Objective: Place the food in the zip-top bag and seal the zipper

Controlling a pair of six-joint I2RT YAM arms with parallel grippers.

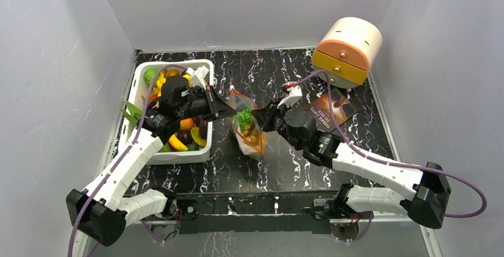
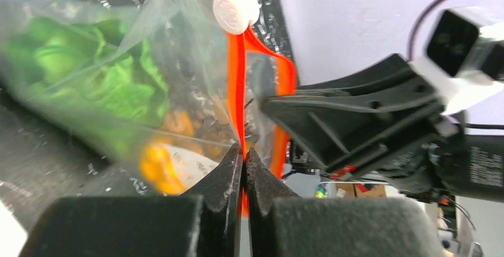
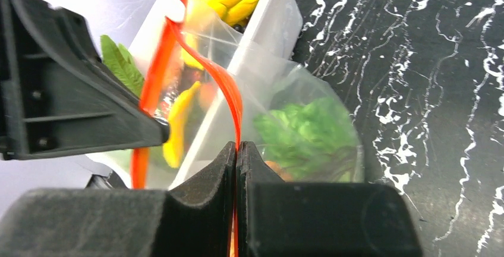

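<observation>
The clear zip top bag (image 1: 252, 139) stands between my two grippers, its orange-edged mouth uppermost and partly gaping. Through its side show green leafy food (image 2: 119, 72) and orange-yellow pieces (image 2: 159, 168). My left gripper is shut on one orange edge, the strip running between its fingertips. Opposite it, my right gripper is shut on the other orange edge. A white round slider (image 2: 229, 12) sits on the orange strip beyond the left fingers, well away from them. In the top view both fingertips are close together, partly hiding the rim.
At left a white bin (image 1: 202, 155) holds several fruits and vegetables, under my left arm. A rounded drawer box (image 1: 347, 49) and a dark book (image 1: 333, 109) lie at the right. The table behind the bag is clear.
</observation>
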